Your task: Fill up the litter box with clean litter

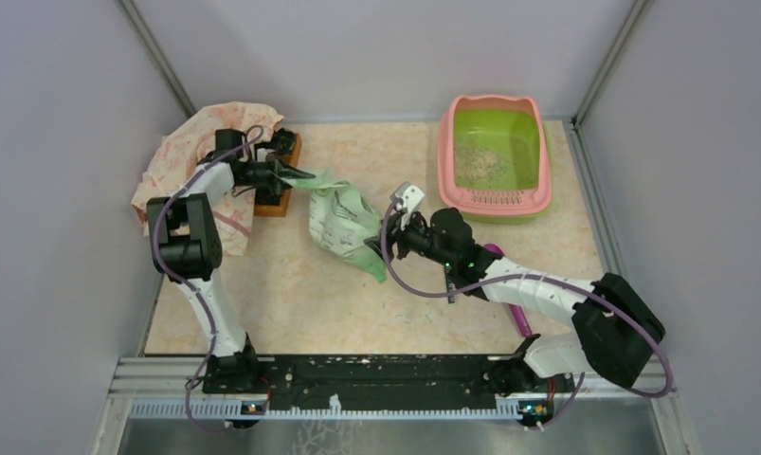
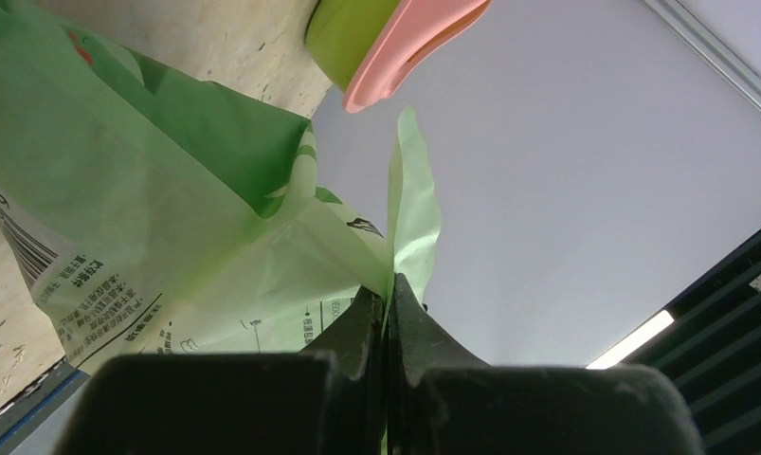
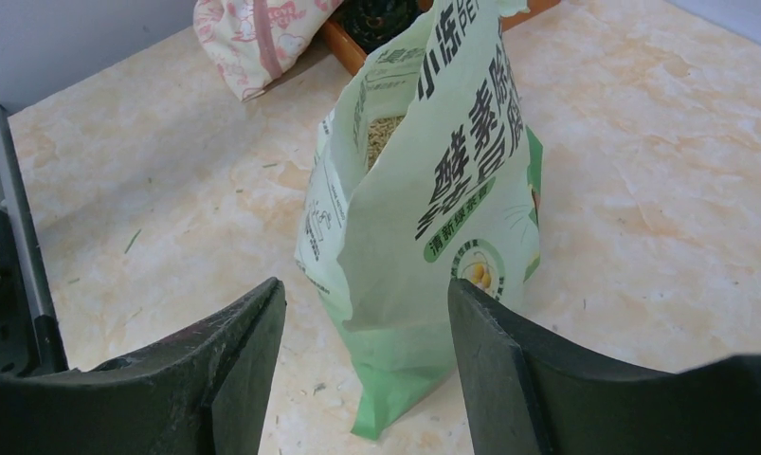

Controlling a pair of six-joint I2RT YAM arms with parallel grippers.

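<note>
The pale green litter bag (image 1: 343, 227) stands mid-table; in the right wrist view its top (image 3: 452, 190) gapes and shows granules inside. My left gripper is shut on the bag's top edge, pulling it toward the back left. My right gripper is part open at the bag's lower side, with the bag between and beyond its fingertips; contact is unclear. The pink-and-green litter box (image 1: 495, 142) sits at the back right, with scattered granules on its floor.
A patterned cloth (image 1: 177, 152) and a wooden box (image 1: 274, 209) with dark contents lie at the left. A magenta scoop (image 1: 518, 318) and a dark strip (image 1: 450, 296) lie partly under my right arm. The front middle is clear.
</note>
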